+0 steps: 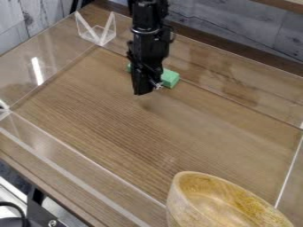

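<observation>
The black robot arm hangs down from the top of the view, its gripper (147,86) low over the wooden table (130,146) at the upper middle. A green object (168,77) lies just behind the gripper, partly hidden by it. Whether the fingers are open or shut, or touch the green object, is hard to make out.
A large yellow bowl-like container (219,199) stands at the front right. A clear plastic piece sits at the left edge, and a grey wall runs along the back right. The middle and right of the table are otherwise bare.
</observation>
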